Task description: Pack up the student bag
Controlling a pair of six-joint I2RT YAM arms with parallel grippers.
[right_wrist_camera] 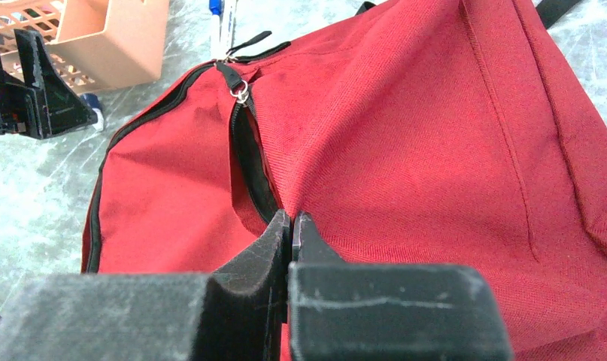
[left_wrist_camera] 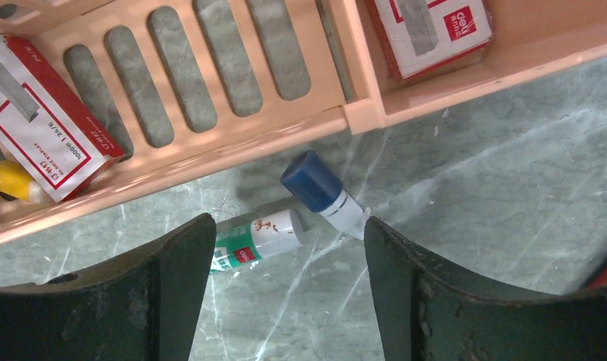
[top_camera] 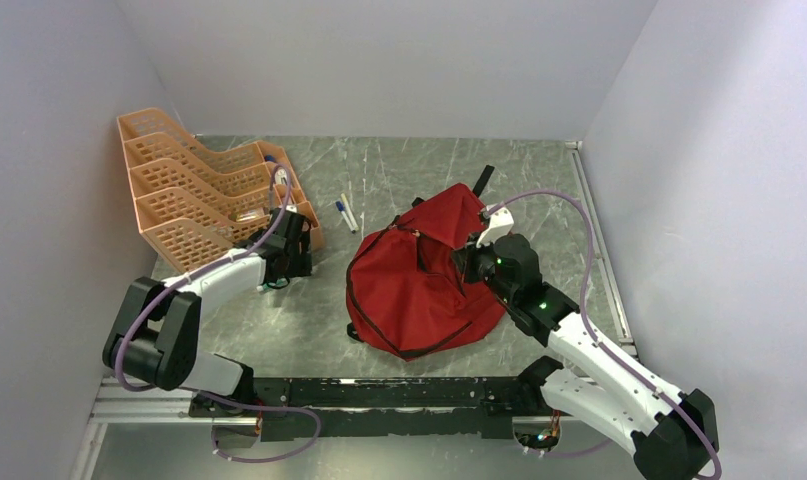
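The red bag [top_camera: 419, 290] lies slumped mid-table, its dark zips showing. In the right wrist view my right gripper is shut at the bag's cloth [right_wrist_camera: 405, 135], whose folds run together at the fingertips. At the left, my left gripper [top_camera: 297, 262] is low beside the orange organizer [top_camera: 184, 245]. Its fingers [left_wrist_camera: 181, 278] stand apart. Between and just beyond them lie a green-and-white glue stick [left_wrist_camera: 259, 239] and a small blue bottle with a white nozzle [left_wrist_camera: 323, 192], both on the table; the nozzle's tip is hidden by one finger.
Small red-and-white boxes [left_wrist_camera: 56, 124] sit in the organizer's compartments. Two pens [top_camera: 347, 212] lie on the table between organizer and bag. Bare table [top_camera: 279, 340] stretches in front of the organizer; walls close off the back and sides.
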